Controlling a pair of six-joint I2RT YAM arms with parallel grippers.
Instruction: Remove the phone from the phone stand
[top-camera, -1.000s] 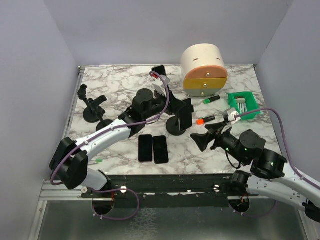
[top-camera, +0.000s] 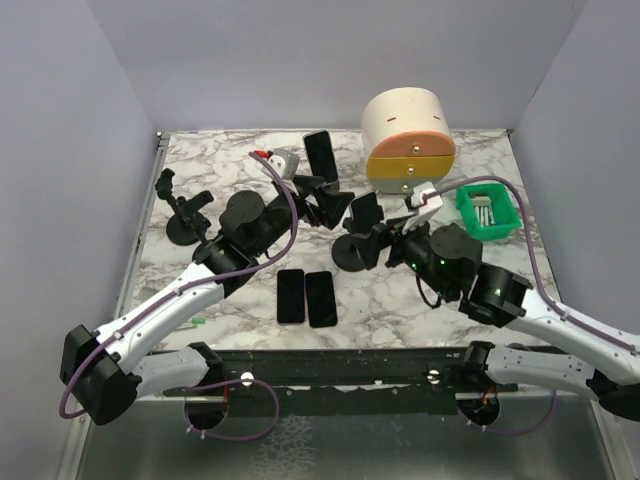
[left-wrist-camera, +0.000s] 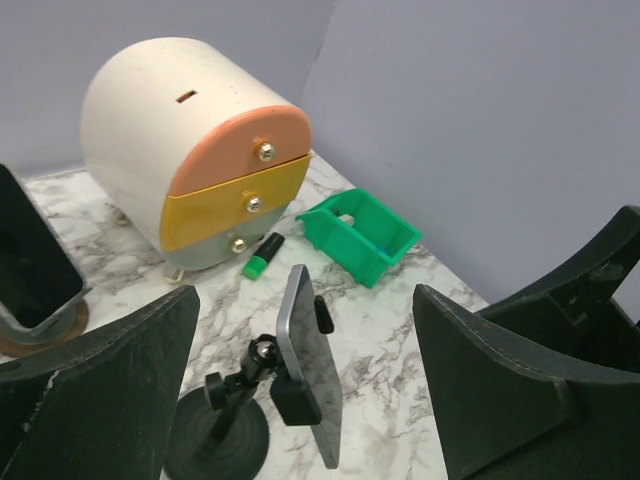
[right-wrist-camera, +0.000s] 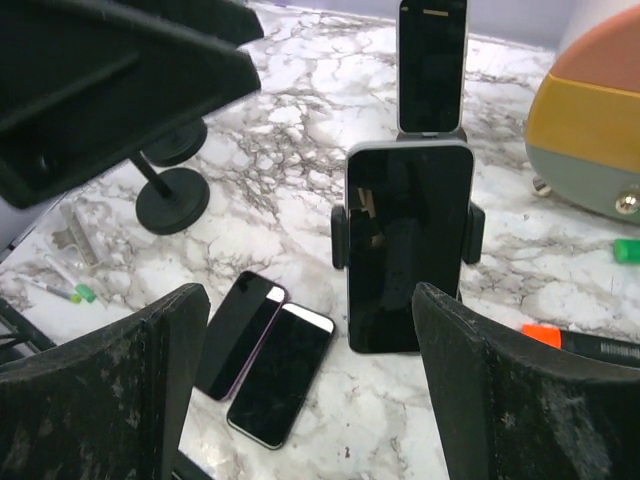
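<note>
A black phone stands upright in the holder of a black phone stand (top-camera: 348, 253) at the middle of the table; the left wrist view shows that phone (left-wrist-camera: 310, 365) side-on. My left gripper (top-camera: 330, 205) is open above and left of it. My right gripper (top-camera: 385, 240) is part open just in front and to the right of the phone, with nothing seen between its fingers. A second phone (right-wrist-camera: 430, 65) stands in another stand behind.
Two phones (top-camera: 291, 296) lie flat at the front. Empty stands (top-camera: 182, 225) are at the left. A rounded drawer box (top-camera: 408, 140) and green bin (top-camera: 485, 210) are back right, markers (right-wrist-camera: 590, 345) on the right.
My left gripper has moved left, away from the standing phone. My right gripper has moved up and left toward that phone, which now appears slightly shifted in the top view.
</note>
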